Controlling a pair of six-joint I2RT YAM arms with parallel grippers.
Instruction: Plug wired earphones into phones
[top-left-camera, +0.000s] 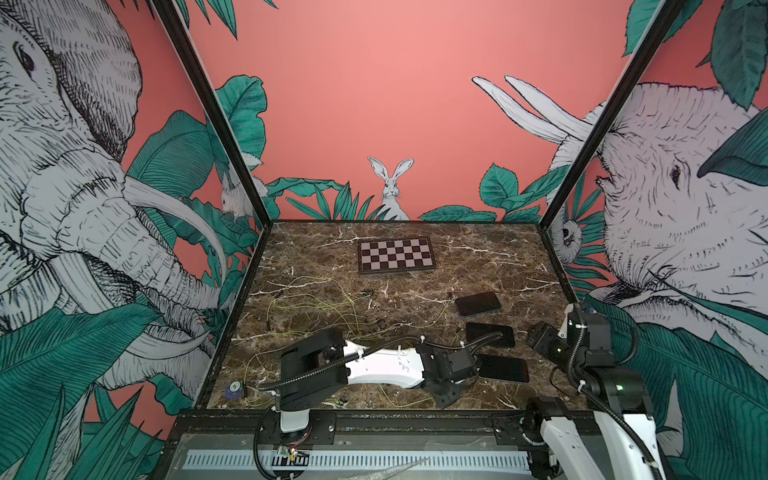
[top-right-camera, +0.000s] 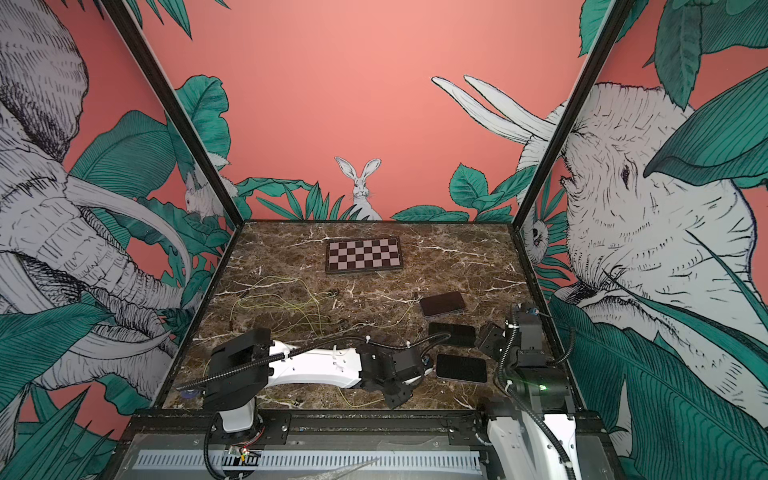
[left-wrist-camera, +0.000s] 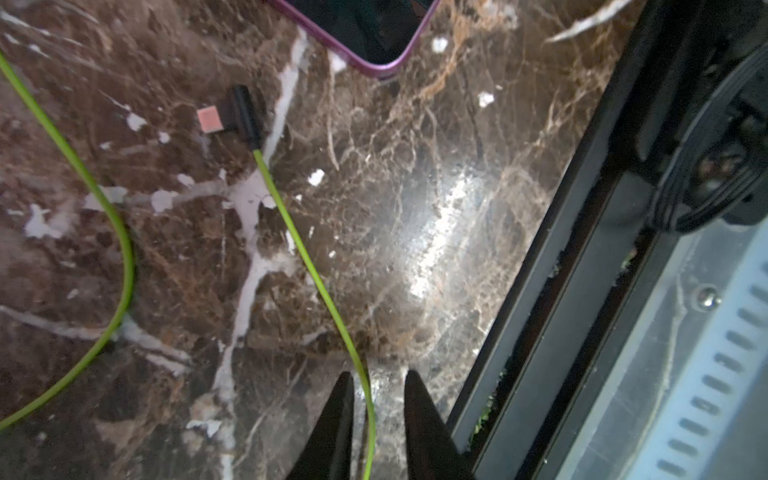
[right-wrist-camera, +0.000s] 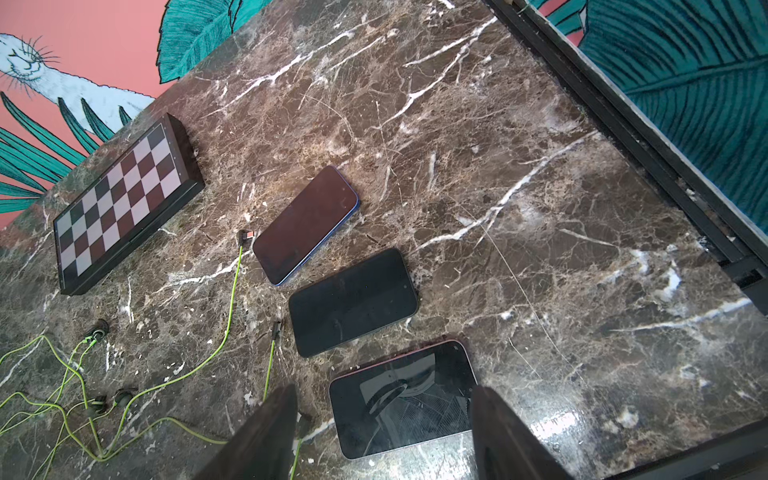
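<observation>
In the right wrist view three phones lie in a column: a blue-edged one (right-wrist-camera: 305, 224), a black one (right-wrist-camera: 352, 301) and a pink-edged one (right-wrist-camera: 401, 400). Yellow-green earphone cables (right-wrist-camera: 216, 352) lie to their left, with plugs (right-wrist-camera: 243, 238) beside the upper phones. My left gripper is open low over a cable (left-wrist-camera: 336, 320); its plug (left-wrist-camera: 244, 112) lies beside the lower phone's corner (left-wrist-camera: 376, 48). My right gripper hangs above the phones, part open, with nothing visible between its fingers.
A checkerboard (right-wrist-camera: 124, 204) lies at the back. The table's front rail (left-wrist-camera: 544, 320) runs close beside my left gripper. The back right of the table (right-wrist-camera: 520, 144) is clear.
</observation>
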